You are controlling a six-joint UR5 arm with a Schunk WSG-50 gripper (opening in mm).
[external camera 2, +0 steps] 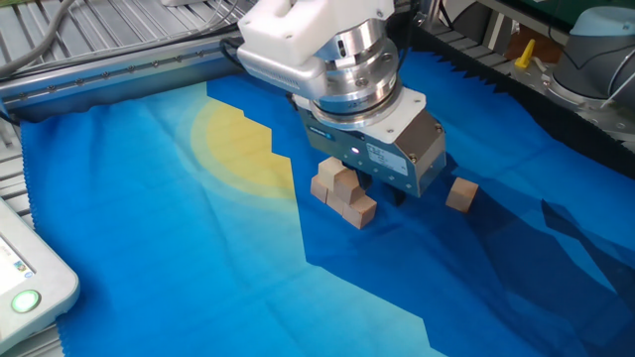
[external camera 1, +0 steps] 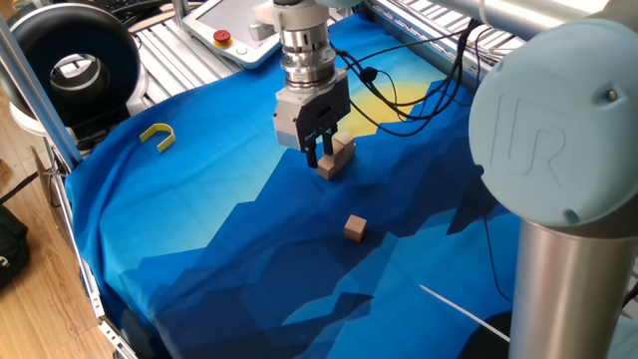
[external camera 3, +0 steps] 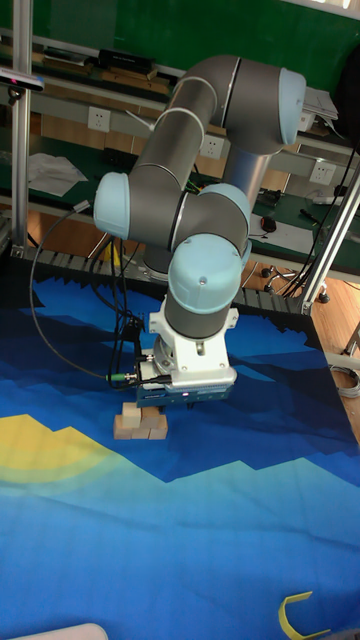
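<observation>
Several small wooden blocks form a two-layer stack [external camera 2: 359,212] on the blue cloth, with a bottom row and upper blocks on it. The same stack [external camera 3: 130,433] appears in exterior view 3, partly behind the gripper. My gripper [external camera 1: 320,157] points down right beside the stack, at its end in exterior view 1. Its two dark fingers [external camera 1: 312,158] are apart, and no block shows between them. Whether a finger touches the stack I cannot tell. A single wooden block [external camera 1: 355,228] lies alone on the cloth; in exterior view 2 this loose block [external camera 2: 462,194] is right of the gripper.
A yellow curved strip [external camera 1: 158,136] lies on the cloth, far from the blocks. Black cables [external camera 1: 404,105] hang behind the arm. A teach pendant with a red button [external camera 1: 221,38] rests at the table's edge. Wide areas of cloth are clear.
</observation>
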